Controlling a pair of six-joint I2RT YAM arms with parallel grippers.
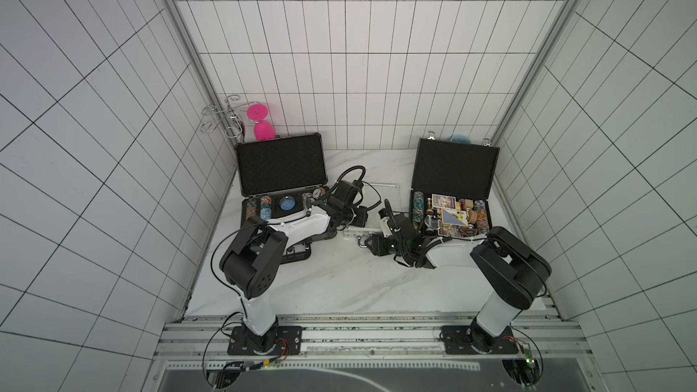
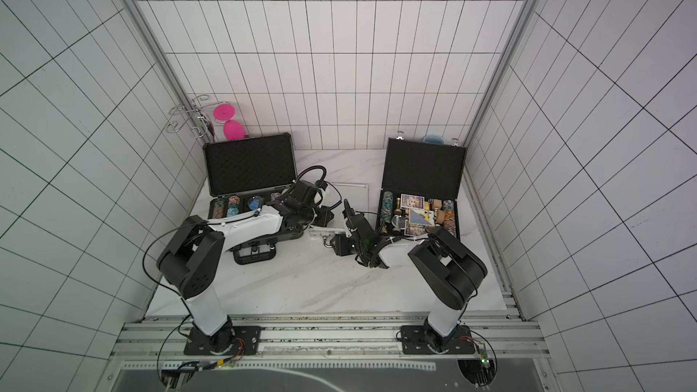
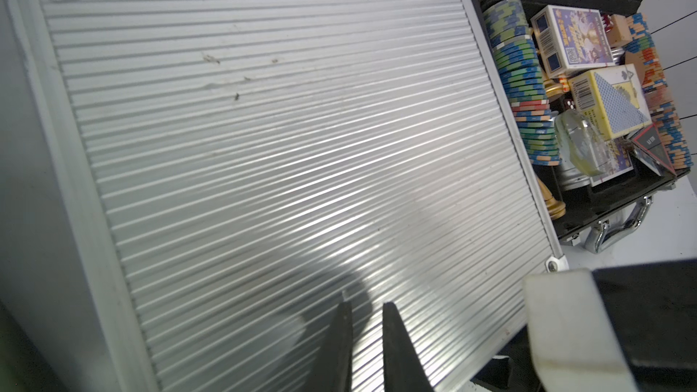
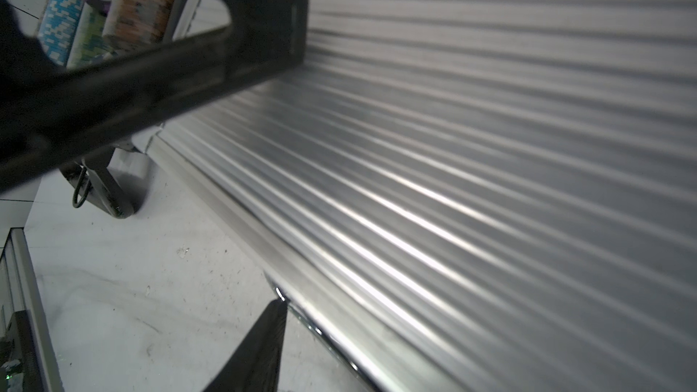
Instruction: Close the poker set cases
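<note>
A silver ribbed case (image 1: 384,192) lies with its lid down in the middle. To its left stands an open case (image 1: 281,163) with chips in its base. The right case (image 1: 456,167) is open too, lid upright, with card boxes and chips inside. My left gripper (image 1: 360,217) is over the middle lid (image 3: 290,138); its fingers (image 3: 341,348) are close together, with nothing distinct between them. By that case's front edge (image 4: 290,276), near its handle (image 1: 362,243), is my right gripper (image 1: 371,244). It is open; only one finger (image 4: 254,352) shows clearly in the right wrist view.
A wire stand with pink discs (image 1: 264,130) is at the back left. A blue round item (image 1: 460,138) shows behind the right case. The front table strip (image 1: 348,286) is clear. The two grippers are close together.
</note>
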